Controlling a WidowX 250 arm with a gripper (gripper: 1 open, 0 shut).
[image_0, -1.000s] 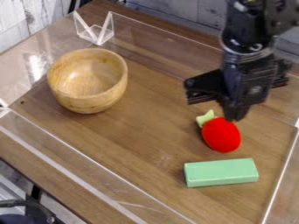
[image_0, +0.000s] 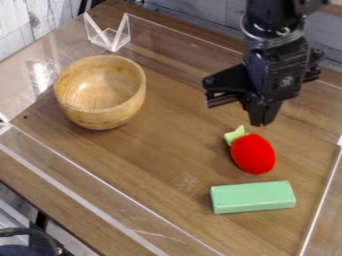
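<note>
My gripper (image_0: 258, 101) hangs at the upper right of the camera view, dark and bulky, above and behind a red round object (image_0: 253, 154) with a pale green tip. Whether its fingers are open or shut is hard to make out. A wooden bowl (image_0: 100, 92) sits on the left of the table (image_0: 154, 170). A mint green block (image_0: 253, 197) lies at the front right.
A clear, V-shaped plastic piece (image_0: 107, 32) stands at the back left near the table's edge. The middle of the wooden table is clear. Walls border the back, and the table's edge runs along the lower left.
My gripper has shifted slightly leftward and up. The bowl, red object and green block have stayed in place.
</note>
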